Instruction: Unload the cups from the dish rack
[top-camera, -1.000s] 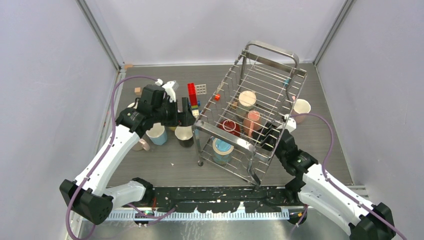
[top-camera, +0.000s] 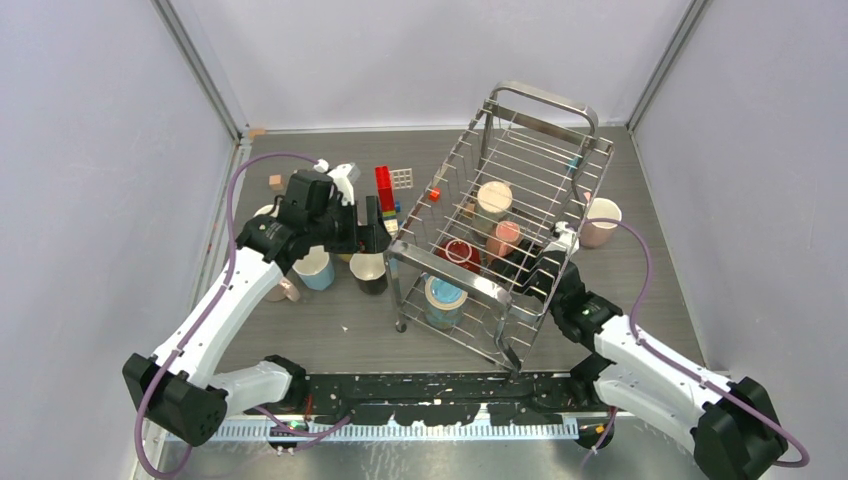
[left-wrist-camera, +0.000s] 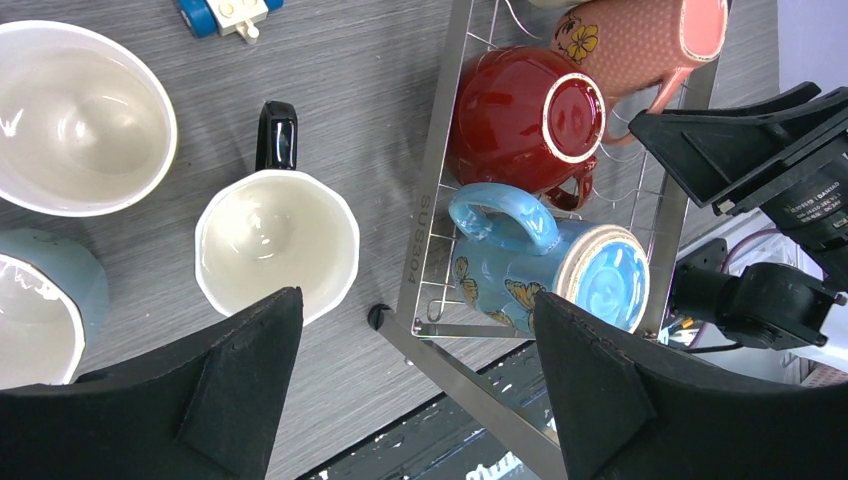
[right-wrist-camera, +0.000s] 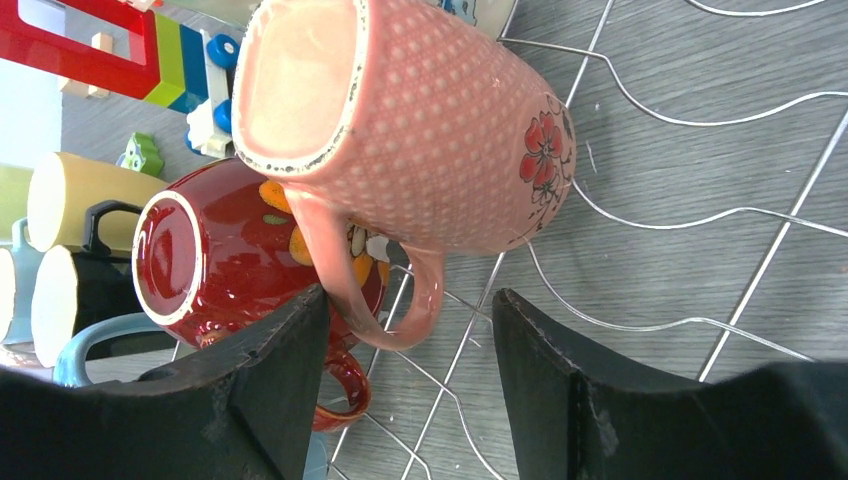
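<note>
In the dish rack (top-camera: 540, 130) lie a pink flowered cup (right-wrist-camera: 430, 130), a red mug (right-wrist-camera: 220, 240), a blue butterfly mug (left-wrist-camera: 510, 270) and a pale cup (top-camera: 494, 198). My right gripper reaches in from the rack's right side, part open, its fingertips at either side of the pink cup's handle; whether they touch it I cannot tell. My left gripper hangs open above the rack's left end, over the standing cups, with nothing between its fingers.
Black (left-wrist-camera: 277, 245), blue (left-wrist-camera: 60, 280) and other cups stand left of the rack, with toy bricks (top-camera: 384, 187) behind them. A pink cup (top-camera: 600, 222) stands right of the rack. Bare table shows at front left.
My right arm and its wrist have shifted slightly, the wrist housing a little up and left in the top view. The left arm and the cups appear unmoved.
</note>
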